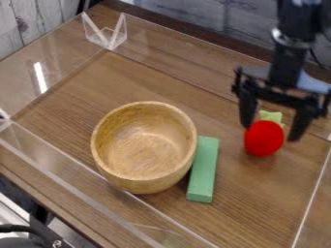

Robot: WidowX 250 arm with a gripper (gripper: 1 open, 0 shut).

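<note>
My gripper [265, 92] is a dark, blurry shape at the upper right, above and around a red round object [264, 139] on the wooden table [77, 58]. Its fingers are blurred, and I see nothing clearly held between them. A small light-green piece [270, 118] lies just behind the red object, partly hidden by it.
A tan bowl [143, 145] sits at the lower centre-left, with a green bar [202, 172] along its right side. A small whitish wire-like object [110, 31] is at the upper left. The left of the table is otherwise clear.
</note>
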